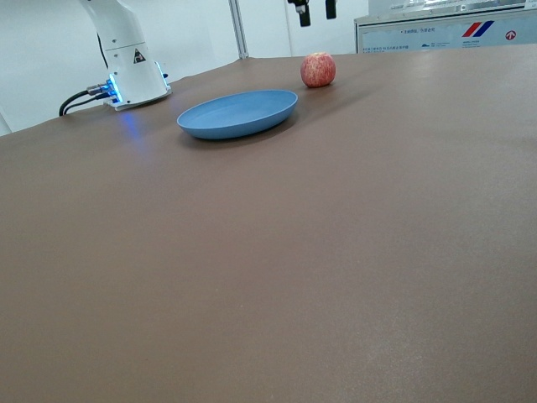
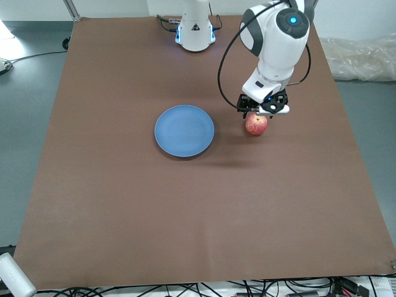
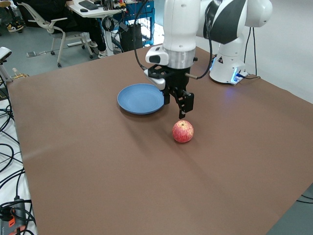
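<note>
A red apple (image 2: 256, 124) rests on the brown table, right of a blue plate (image 2: 184, 130) in the left view. The black gripper (image 2: 257, 115) hangs over the apple, close above it. In the top view its two dark fingertips (image 1: 331, 8) show apart above the apple (image 1: 318, 70), with nothing between them. The right view shows the gripper (image 3: 182, 110) just over the apple (image 3: 183, 131), beside the plate (image 3: 140, 99).
A white arm base (image 2: 195, 34) with cables stands at the back of the table (image 2: 185, 216). Cables run beyond the table's edge. The rest of the tabletop is clear.
</note>
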